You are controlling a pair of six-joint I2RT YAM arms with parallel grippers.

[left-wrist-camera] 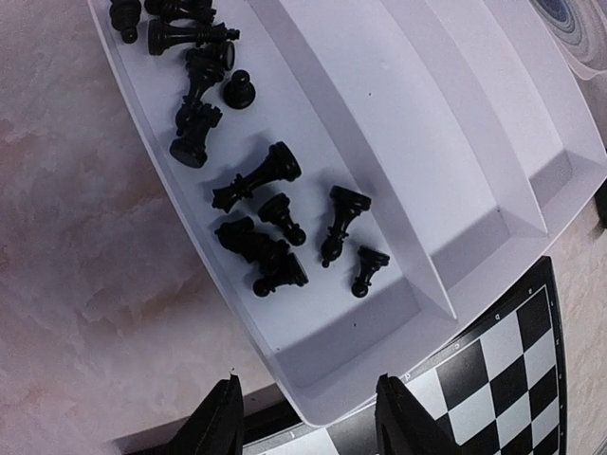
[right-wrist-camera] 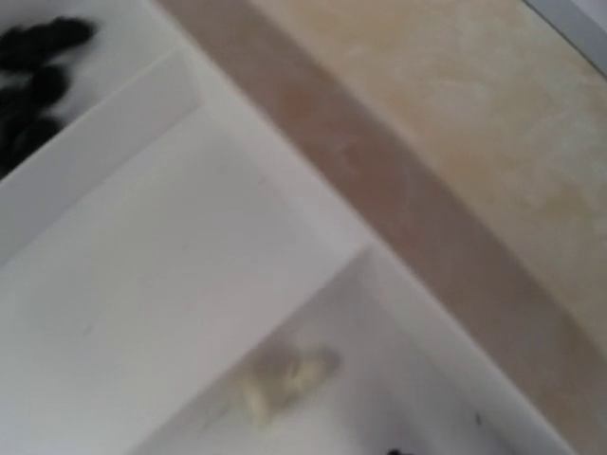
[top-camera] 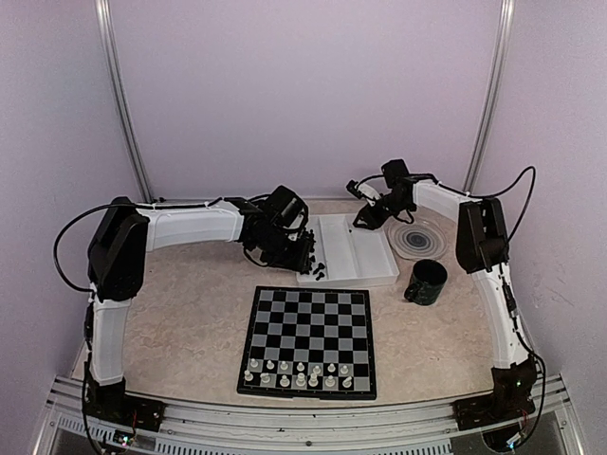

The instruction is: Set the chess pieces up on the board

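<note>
The chessboard (top-camera: 308, 327) lies at the front centre, white pieces (top-camera: 301, 380) standing in two rows along its near edge. Behind it, the left compartment of the white tray (left-wrist-camera: 432, 327) holds several black pieces (left-wrist-camera: 258, 176), lying loose. My left gripper is open over the tray's near left corner, nothing between its fingers. A pale piece (right-wrist-camera: 282, 381), blurred, lies on its side in the tray's right compartment. Over that compartment's far end hovers my right gripper (top-camera: 359, 225); only a dark tip shows in its wrist view, so its opening is unclear.
To the right of the tray sits a round clear lid or dish (top-camera: 417, 241). A dark mug (top-camera: 426, 282) stands in front of it. Bare table surrounds the board on the left and right.
</note>
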